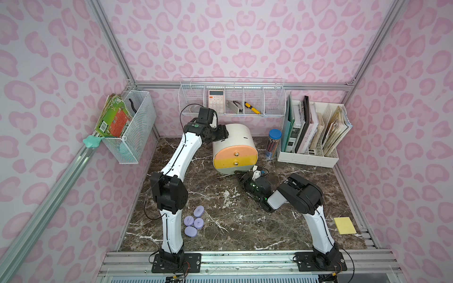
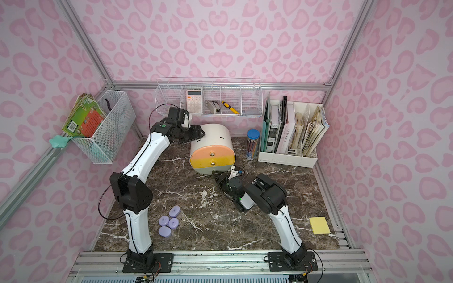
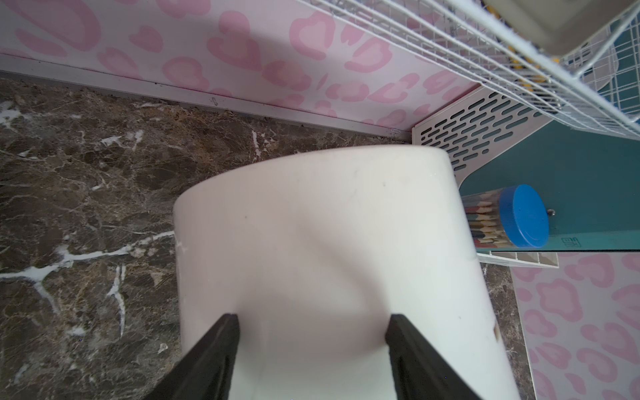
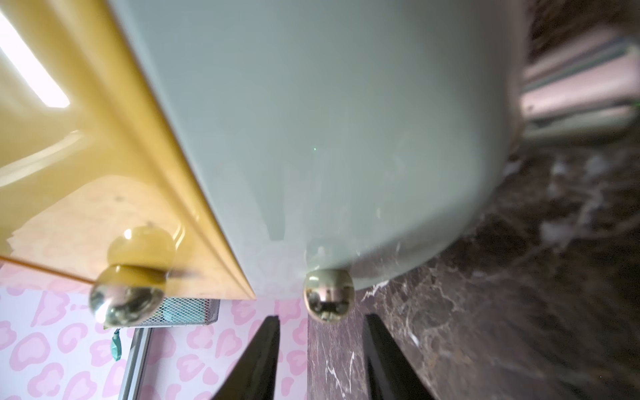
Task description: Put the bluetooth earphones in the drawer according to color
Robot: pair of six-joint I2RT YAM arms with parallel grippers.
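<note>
A rounded white cabinet [image 1: 240,134] stands at the back middle, its orange, yellow and grey-green drawer fronts closed. In the right wrist view the grey-green drawer [image 4: 333,133] shows close up, with its metal knob [image 4: 328,295] just ahead of my right gripper. Its fingers are part open, one on either side below the knob, with nothing gripped. My left gripper is open over the white top of the cabinet. Several purple earphone cases [image 1: 190,231] lie on the table at front left.
A jar of pencils with a blue lid [image 1: 274,134] stands right of the cabinet, beside a white file box [image 1: 306,159]. A wire shelf [image 1: 264,113] hangs above. The front middle of the table is clear.
</note>
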